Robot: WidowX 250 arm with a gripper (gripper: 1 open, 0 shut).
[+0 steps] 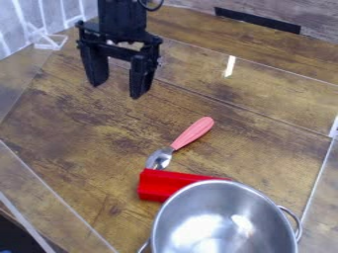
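My black gripper (117,69) hangs open over the upper left of the wooden table, its two fingers apart with nothing between them. Below and to the right of it lies a spoon with a pink handle (192,132), its metal head toward the lower left. A red block (169,184) lies just below the spoon, partly hidden behind a large steel pot (222,228) with side handles at the bottom right.
The wooden table (73,128) is clear on the left and upper right. A white strip (230,65) is on the surface toward the back. A pale railing (20,25) stands at the top left edge.
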